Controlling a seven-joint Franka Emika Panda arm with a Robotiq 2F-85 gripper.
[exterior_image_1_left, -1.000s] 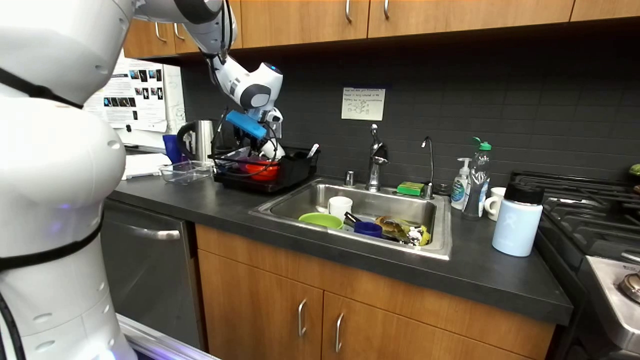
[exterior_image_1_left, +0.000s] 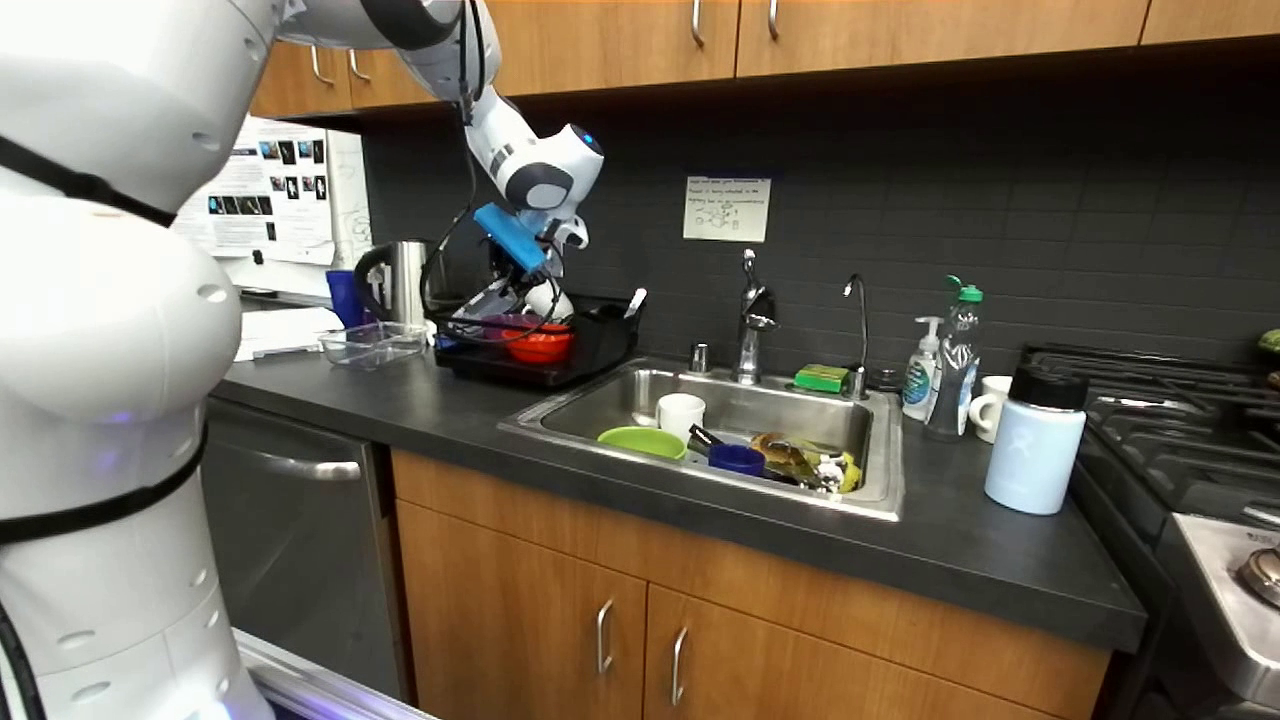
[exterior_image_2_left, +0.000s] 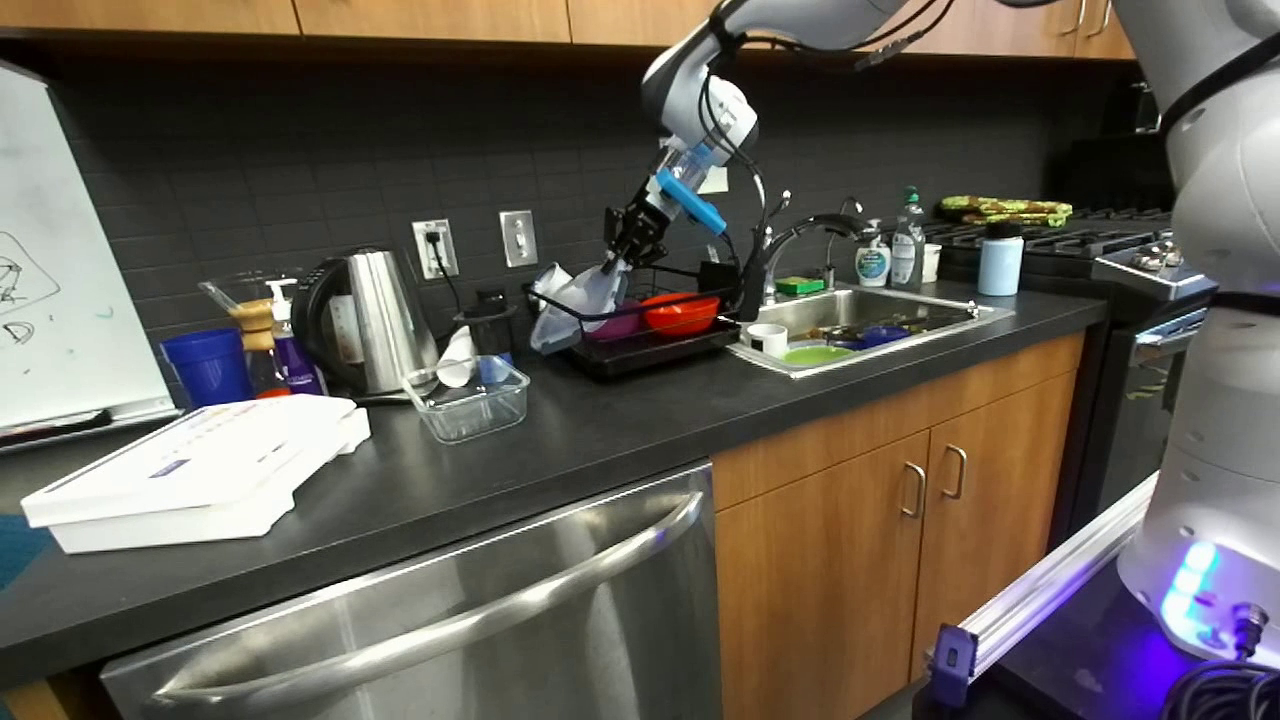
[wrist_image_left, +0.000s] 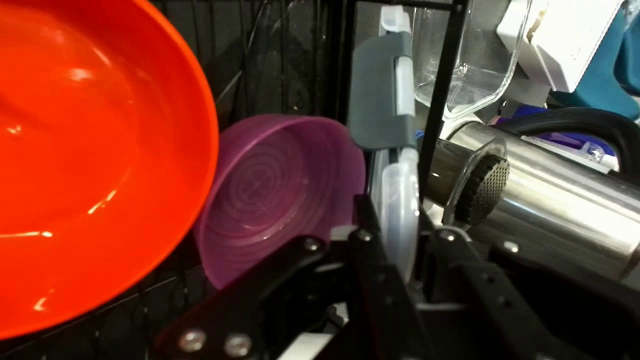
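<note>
A translucent plastic lid (wrist_image_left: 400, 198) with a grey clip stands on edge in the wrist view, and my gripper is shut on its edge. The lid (exterior_image_2_left: 588, 292) is at the left end of the black dish rack (exterior_image_2_left: 624, 356), tilted, partly above the rim. Beside it in the rack lie a purple bowl (wrist_image_left: 270, 186) and a large orange-red bowl (wrist_image_left: 102, 162). In exterior view 1 the gripper (exterior_image_1_left: 518, 274) is over the rack, its fingertips hard to make out. Whether the lid touches the rack cannot be told.
Left of the rack are a clear glass container (exterior_image_2_left: 474, 408), a steel kettle (exterior_image_2_left: 390, 324) and a white box (exterior_image_2_left: 204, 468). To its right, the sink (exterior_image_1_left: 882, 444) holds a white mug (exterior_image_1_left: 680, 414), a green bowl (exterior_image_1_left: 642, 440) and other dishes. The front counter strip is clear.
In exterior view 1 the arm's wrist has shifted right and the blue part sits slightly higher. The rack and its orange-red bowl have also moved a little right. More of the lid shows above the rack.
</note>
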